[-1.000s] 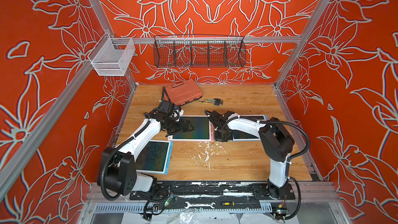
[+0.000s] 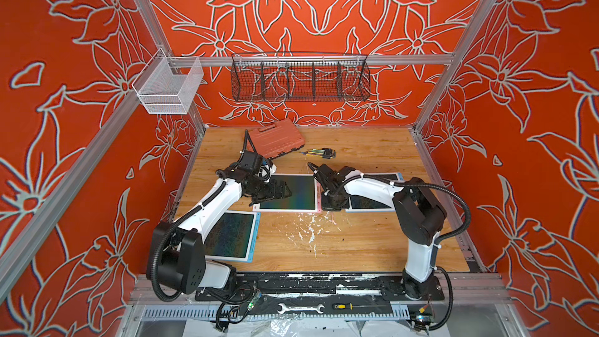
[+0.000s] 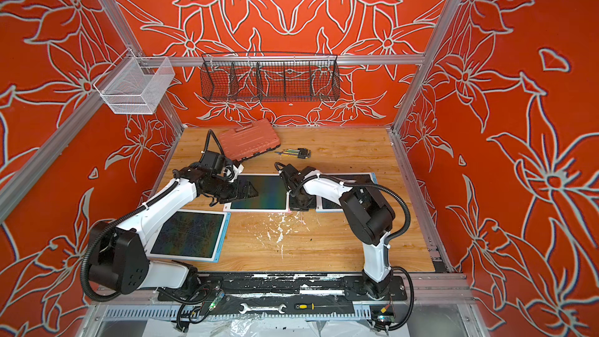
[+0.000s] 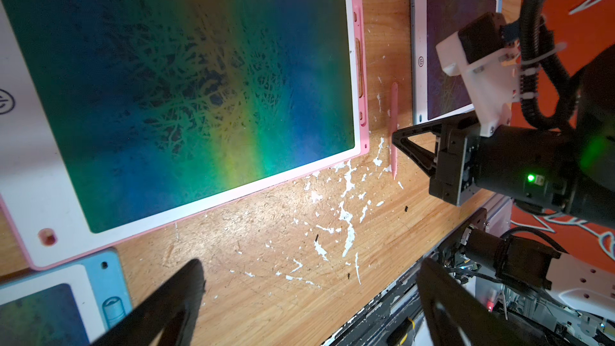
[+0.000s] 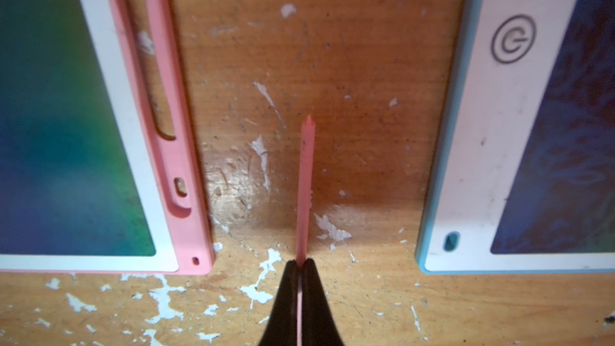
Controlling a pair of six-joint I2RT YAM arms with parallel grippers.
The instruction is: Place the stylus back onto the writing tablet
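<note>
A pink stylus (image 5: 305, 185) lies between the pink-edged tablet (image 5: 138, 153) and a blue-edged tablet (image 5: 461, 153). My right gripper is shut over the stylus's near part, which shows through the narrow slit between the fingertips; whether it is gripped firmly I cannot tell. The pink tablet's pen slot (image 4: 359, 67) on its right edge is empty. My left gripper is open above the pink tablet's front edge, with nothing between its blurred fingers.
Another blue-edged tablet (image 2: 229, 234) lies at front left. A red case (image 2: 274, 137) and several tools (image 2: 320, 152) sit at the back. Wire baskets (image 2: 299, 78) hang on the rails above. The front middle of the table is bare apart from white flecks.
The right arm has shifted very slightly around its elbow near the right tablet. The left arm stays still.
</note>
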